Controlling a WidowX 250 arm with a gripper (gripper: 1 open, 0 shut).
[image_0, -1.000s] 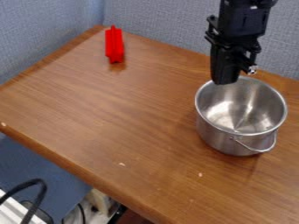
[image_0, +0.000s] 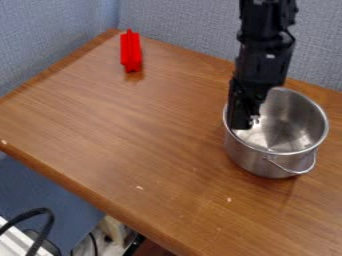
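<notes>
My black gripper (image_0: 243, 114) reaches down from the top into the left part of a steel pot (image_0: 274, 150) at the right of the table, its tip just inside or at the near-left rim. It looks shut, and I see nothing held, though the tip is small and dark. A red object (image_0: 131, 51) lies at the back left of the wooden table (image_0: 120, 150), far from the gripper.
The middle and left of the table are otherwise clear. Padded grey walls (image_0: 181, 25) stand behind and at the left. Cables and a white item sit below the table's near-left edge.
The gripper has come down from above the pot's back rim to its left inside, lower and slightly nearer. The pot and red object look unmoved.
</notes>
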